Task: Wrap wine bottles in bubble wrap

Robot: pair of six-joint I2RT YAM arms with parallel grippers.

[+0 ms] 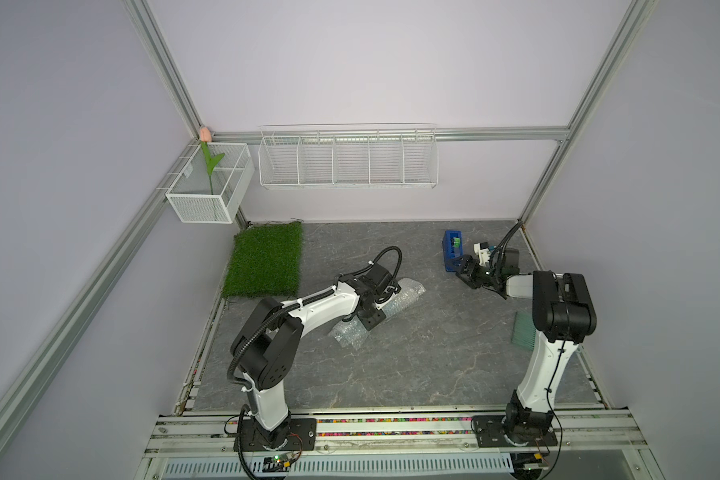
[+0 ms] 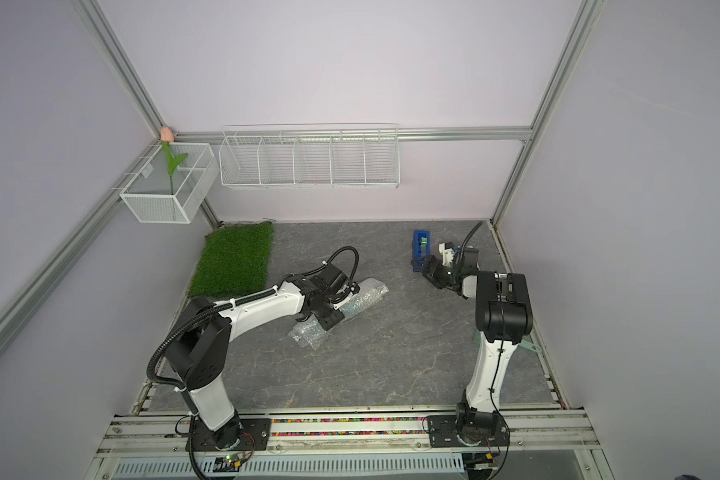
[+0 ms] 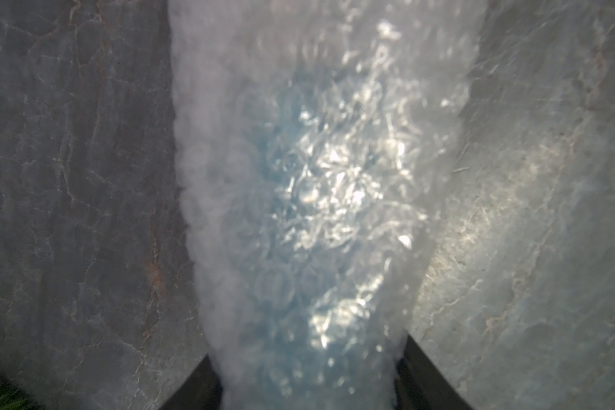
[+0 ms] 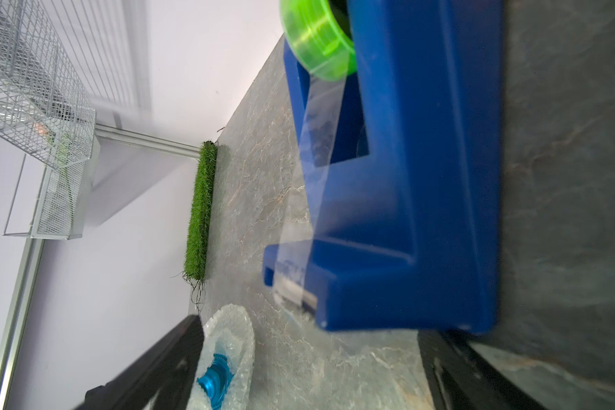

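A long bundle of bubble wrap lies diagonally at the middle of the table, with something blue showing through it in the left wrist view. My left gripper is shut on it. My right gripper stands open beside a blue tape dispenser with a green tape roll; a clear strip of tape hangs over the dispenser's end, which sits just ahead of the open fingers.
A grass mat lies back left, a teal mat at the right. Wire baskets hang on the walls, one holding a tulip. The front middle of the table is clear.
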